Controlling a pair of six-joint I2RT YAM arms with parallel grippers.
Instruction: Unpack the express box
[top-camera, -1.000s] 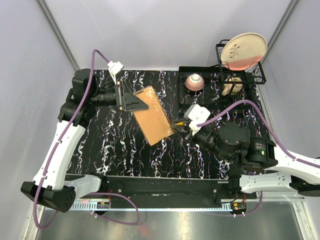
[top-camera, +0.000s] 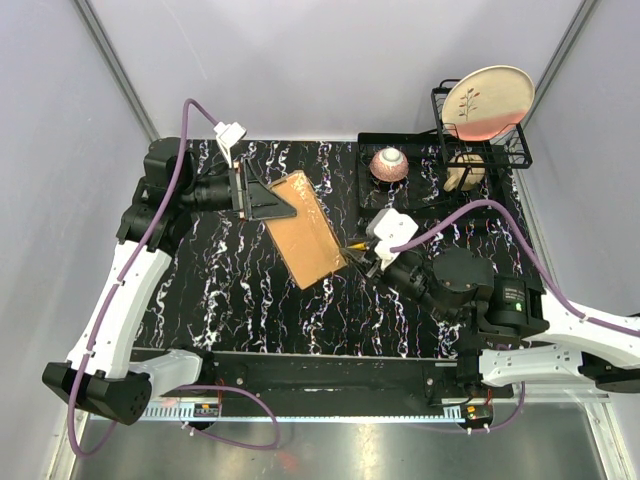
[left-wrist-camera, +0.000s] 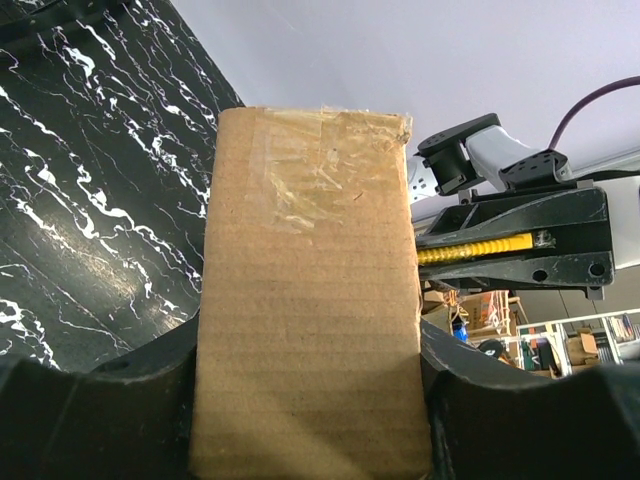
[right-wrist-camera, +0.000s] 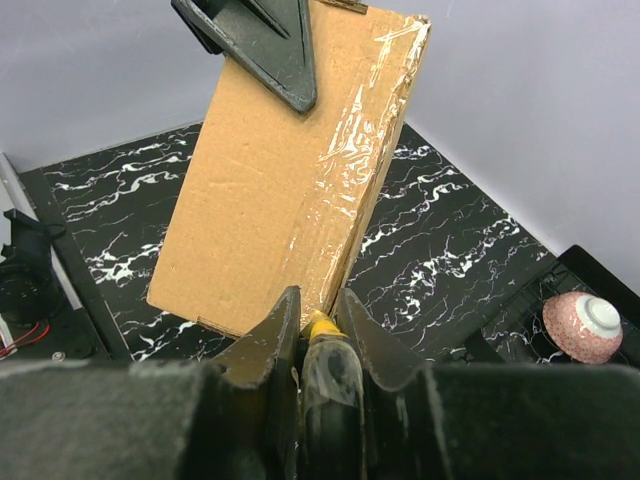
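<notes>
A brown cardboard box (top-camera: 300, 232) with clear tape along its edge hangs tilted above the table. My left gripper (top-camera: 292, 208) is shut on it, one finger lying across its broad face; in the left wrist view the narrow taped side of the box (left-wrist-camera: 310, 290) fills the gap between the fingers. My right gripper is shut on a yellow-tipped cutter (right-wrist-camera: 322, 326). The cutter's tip is at the taped edge near the box's lower corner; whether the blade is in the tape cannot be made out.
Under the box the black marbled table (top-camera: 240, 300) is clear. At the back right stands a black dish rack (top-camera: 365, 185) with a pink bowl (top-camera: 389, 165), a cup (top-camera: 464, 172) and a large plate (top-camera: 488, 102). White walls close in the sides.
The right gripper with the cutter has shifted slightly near the box edge. The left arm and the box look unmoved.
</notes>
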